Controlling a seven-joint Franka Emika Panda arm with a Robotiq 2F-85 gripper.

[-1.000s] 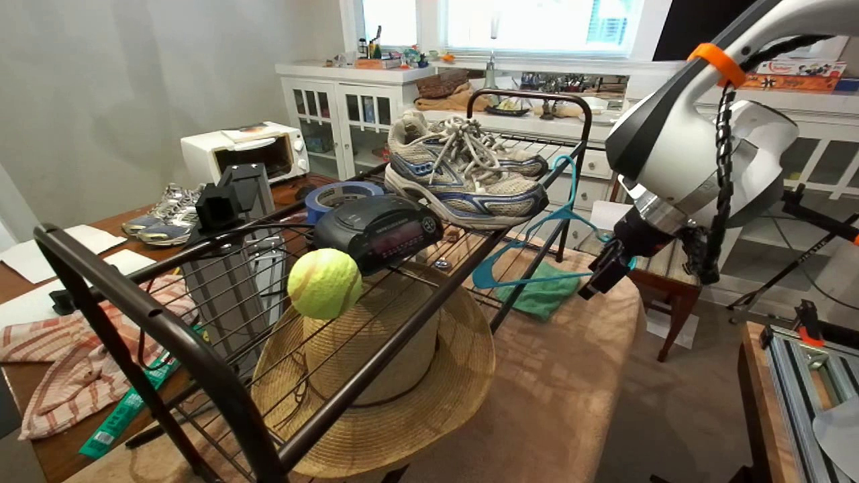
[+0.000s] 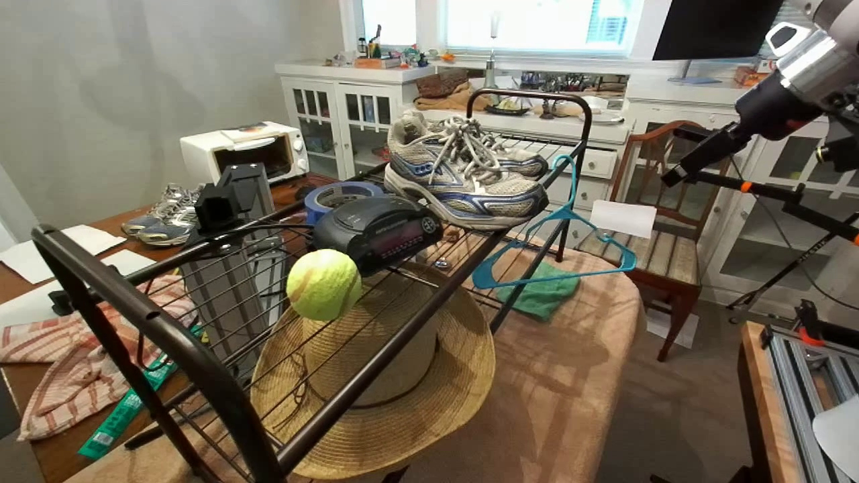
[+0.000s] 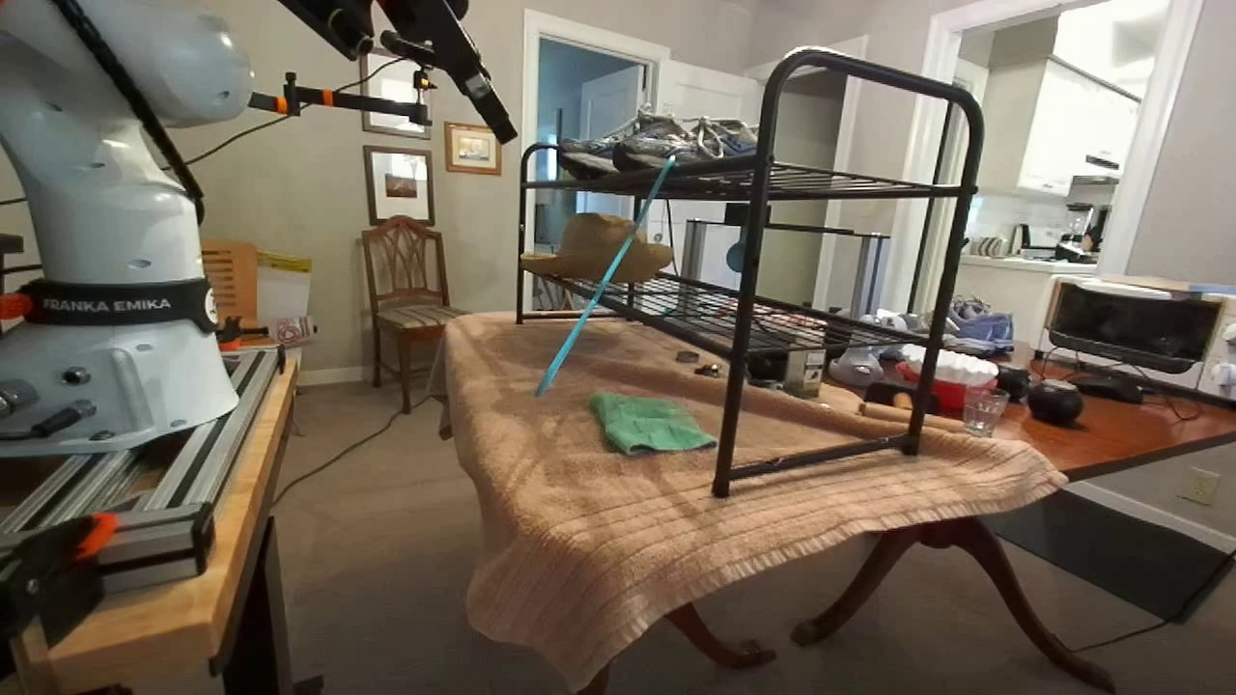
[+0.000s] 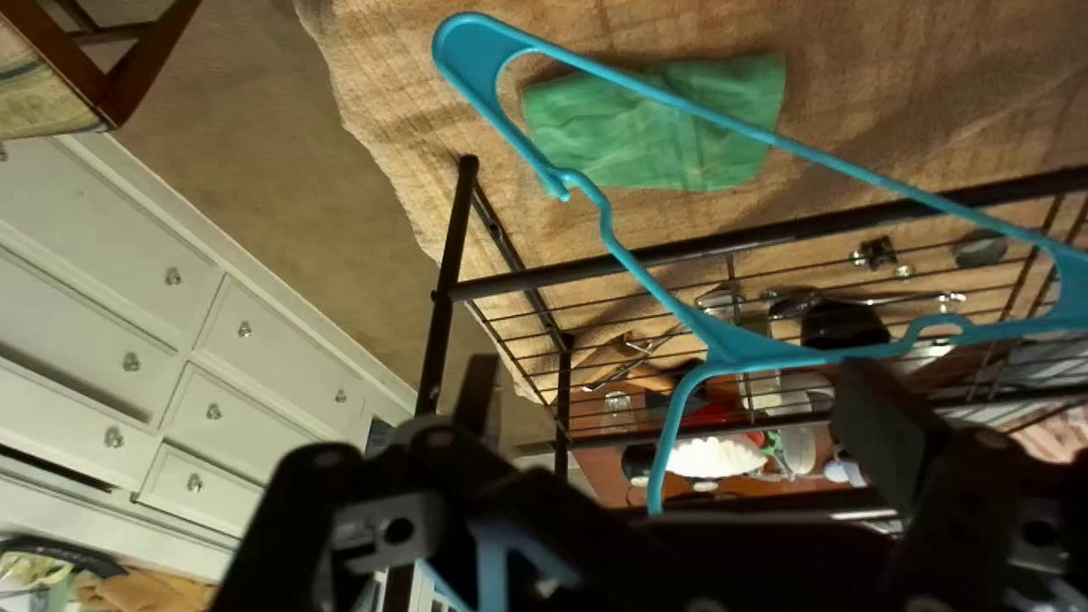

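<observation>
A blue plastic hanger (image 2: 623, 254) hangs by its hook from the near long rail of the black metal rack's top shelf (image 2: 359, 366), beside the sneakers. Raised well away from it at the upper right is my gripper (image 2: 674, 170). From the other side, the gripper (image 3: 498, 121) appears above and left of the rack, while the hanger (image 3: 588, 308) slants below the top shelf. In the wrist view the two fingers (image 4: 475, 393) stand wide apart, with the hanger (image 4: 755, 352) beyond them and not gripped. Its hook tip is partly hidden behind the gripper body.
Grey sneakers (image 2: 475, 189), blue tape (image 2: 344, 193), a black clock radio (image 2: 376, 232) and a tennis ball (image 2: 323, 284) rest on the top shelf. A straw hat (image 3: 599, 245) lies on the lower one. Below is a green cloth (image 3: 651, 424). A chair (image 2: 668, 209) stands behind.
My arm has pulled up and back to the right, from beside the hanger's lower corner to high above the chair. The hanger stays on the rail.
</observation>
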